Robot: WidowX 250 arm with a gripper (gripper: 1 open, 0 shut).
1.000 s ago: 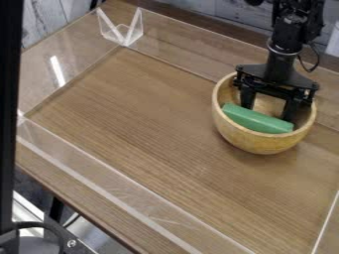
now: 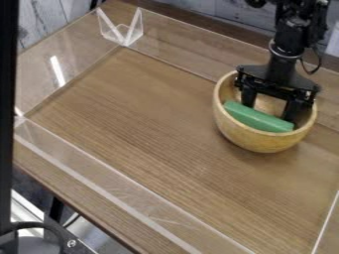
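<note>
A wooden bowl [image 2: 259,136] sits on the right of the table, a long green block [image 2: 259,118] lying inside it. My black gripper [image 2: 272,97] is lowered from above into the back of the bowl, open, its fingers over or beside the green block. The fingertips are partly hidden by dark shapes and the bowl's rim, so whether they touch the block I cannot tell.
The wooden tabletop [image 2: 133,129] is clear left of and in front of the bowl. Clear plastic strips run along its edges, with a white angular piece [image 2: 121,30] at the back left.
The arm and gripper have shifted very slightly over the last second; the bowl and green block look unchanged.
</note>
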